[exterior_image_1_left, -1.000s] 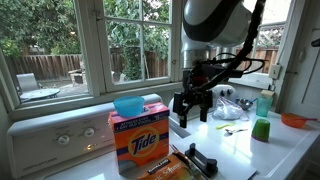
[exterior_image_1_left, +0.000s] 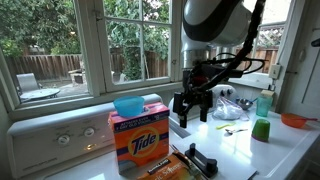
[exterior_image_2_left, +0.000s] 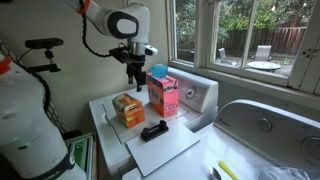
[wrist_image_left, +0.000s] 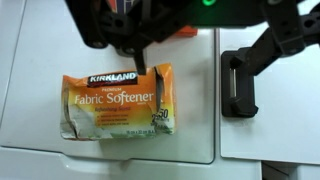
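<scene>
Over the white appliance tops hangs my gripper (exterior_image_1_left: 194, 112), open and empty, its dark fingers spread and pointing down. Below it, in the wrist view, lies an orange and yellow Kirkland Fabric Softener box (wrist_image_left: 118, 103), near the left finger and apart from it. A small black block-like object (wrist_image_left: 238, 92) lies to the right, under the other finger. An orange Tide box (exterior_image_1_left: 142, 142) stands upright with a blue bowl (exterior_image_1_left: 129, 106) on top; in exterior view 2 the gripper (exterior_image_2_left: 137, 74) is just left of that bowl.
A green cup (exterior_image_1_left: 261, 130), an orange pan (exterior_image_1_left: 294, 120) and a teal bottle (exterior_image_1_left: 265, 103) stand at the right. Utensils, including a yellow-handled one (exterior_image_2_left: 228, 170), lie near a clear plastic bag (exterior_image_2_left: 284, 174). A window and a control panel (exterior_image_1_left: 63, 139) border the back. Much white surface is bare.
</scene>
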